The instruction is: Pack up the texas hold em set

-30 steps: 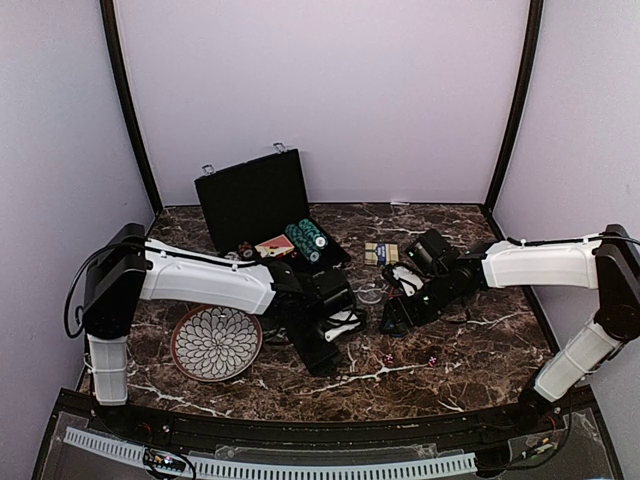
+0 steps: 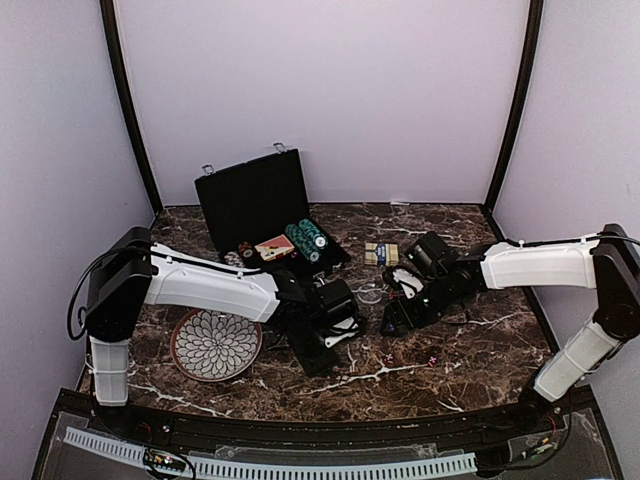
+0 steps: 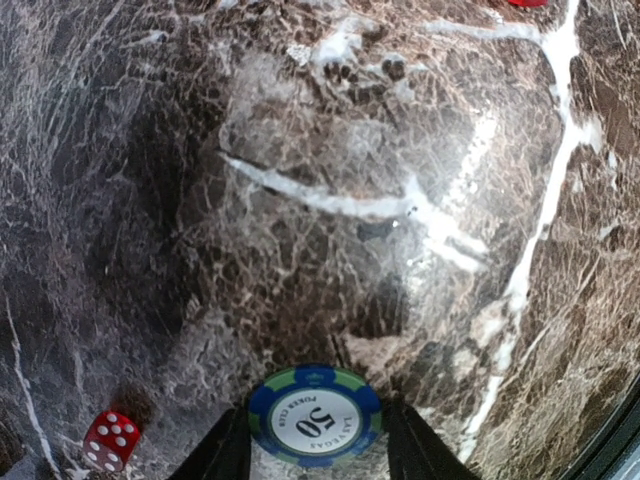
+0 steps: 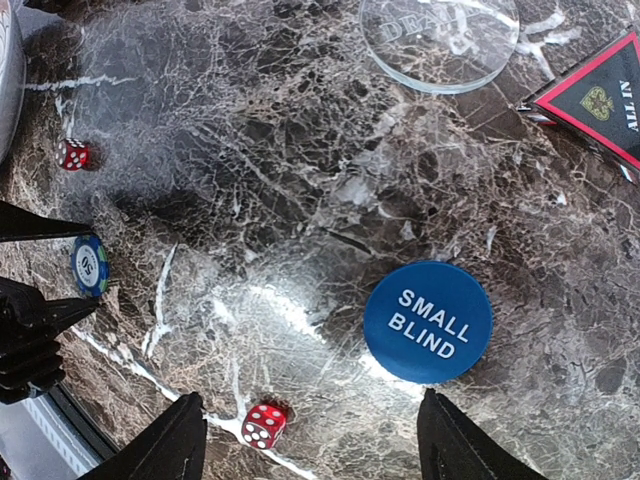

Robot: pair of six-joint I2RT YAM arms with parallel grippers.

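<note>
A blue and green poker chip (image 3: 315, 425) marked 50 lies on the marble table. My left gripper is down around it, one finger at each side; the fingers stand about a chip's width apart, and a firm hold does not show. In the right wrist view the same chip (image 4: 89, 265) shows between those fingers. My right gripper is open and empty above the table, with a blue SMALL BLIND disc (image 4: 428, 322) ahead of its right finger. A red die (image 4: 264, 426) lies between its fingertips' lines, on the table. The open case (image 2: 252, 200) holds chip rolls (image 2: 305, 240) and a red card pack (image 2: 274, 248).
Another red die (image 3: 111, 440) lies left of the chip. A clear dealer disc (image 4: 440, 40) and a black ALL IN triangle (image 4: 595, 100) lie farther back. A card box (image 2: 381, 254) sits right of the case, and a patterned plate (image 2: 216, 345) at left. The front right table is mostly clear.
The left arm has shifted slightly to the right and its gripper has turned a little. The right arm and the objects on the table look unmoved.
</note>
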